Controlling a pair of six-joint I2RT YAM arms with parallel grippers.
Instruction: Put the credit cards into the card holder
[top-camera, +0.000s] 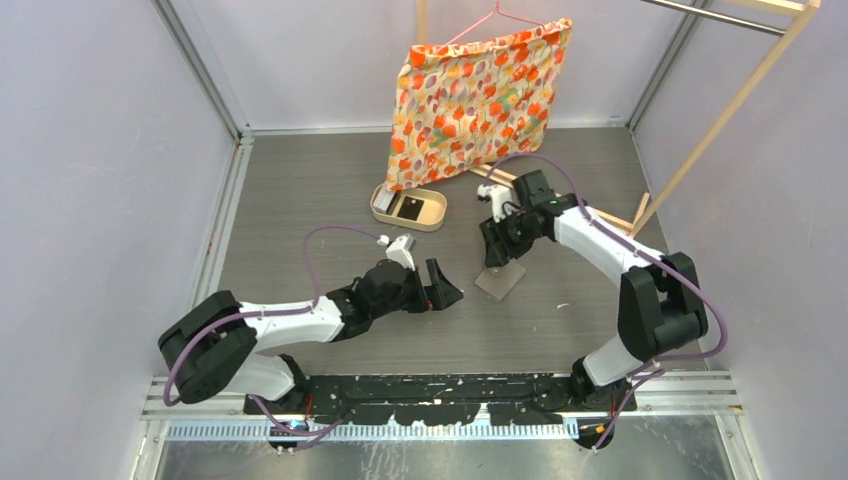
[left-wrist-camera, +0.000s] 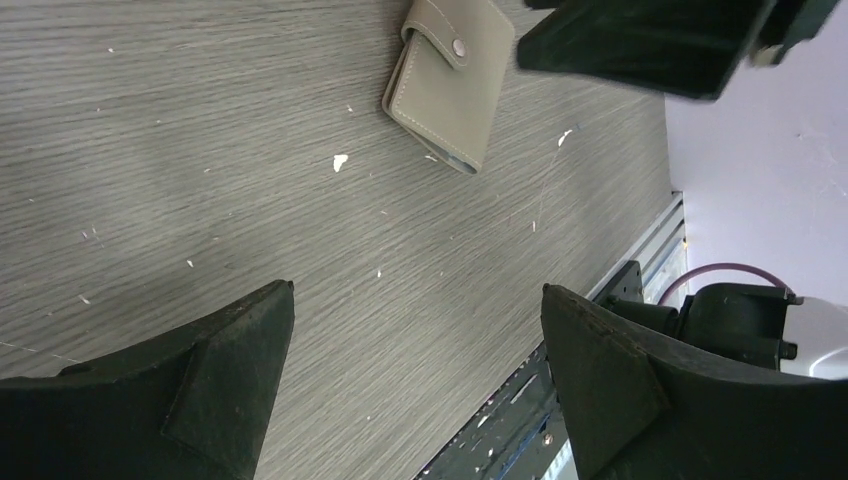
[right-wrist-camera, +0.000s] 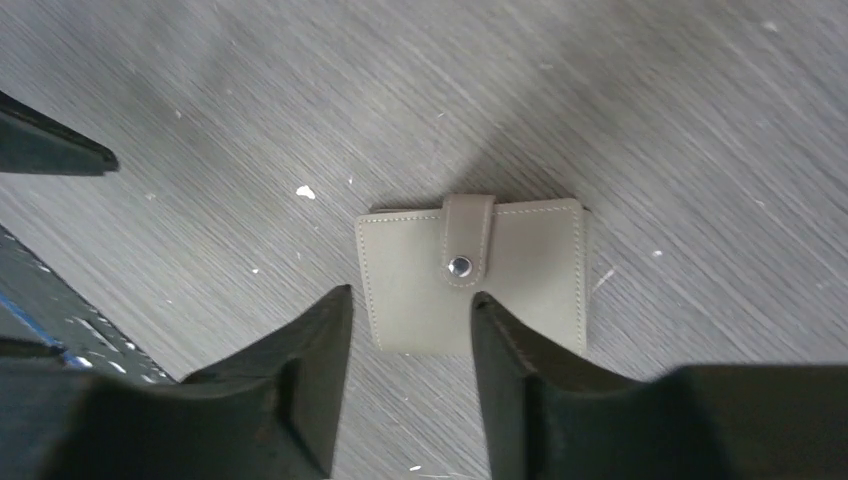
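Note:
The grey card holder (top-camera: 500, 281) lies on the floor right of centre, its snap strap (right-wrist-camera: 464, 235) closed on top. My right gripper (top-camera: 499, 249) hangs just above it; in the right wrist view its fingertips (right-wrist-camera: 324, 315) are parted over the holder, with nothing seen held. My left gripper (top-camera: 438, 292) stands open left of the holder, and the left wrist view shows only floor between its fingers. A cream tray (top-camera: 433, 211) at the back holds dark and pale flat items, too small to identify.
A floral cloth (top-camera: 470, 100) hangs at the back. Wooden frame pieces (top-camera: 730, 110) stand at the right, with strips on the floor behind my right arm. The left floor area is clear.

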